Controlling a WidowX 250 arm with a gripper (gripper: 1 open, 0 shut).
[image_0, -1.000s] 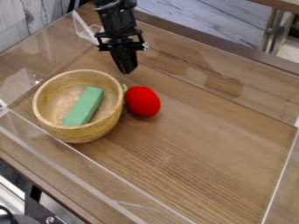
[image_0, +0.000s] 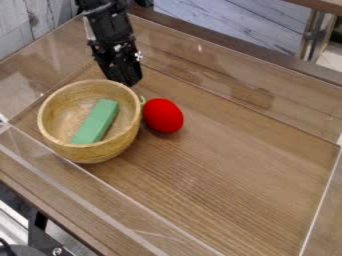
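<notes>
The black robot arm comes in from the top of the camera view, its gripper (image_0: 115, 68) hanging just behind a tan round bowl (image_0: 59, 124) at the lower left, above the bowl's back rim, with nothing seen held; its fingers are small and dark. A green block (image_0: 95, 122) lies inside the bowl. A red rounded object (image_0: 163, 115) rests on the table just right of the bowl.
The wooden table (image_0: 247, 170) is bare across the right and front. A pale wall stands at the upper left, and a wooden ledge (image_0: 281, 5) juts in at the top right.
The gripper has moved left and down toward the bowl's back rim. The bowl, green block and red object have stayed where they were.
</notes>
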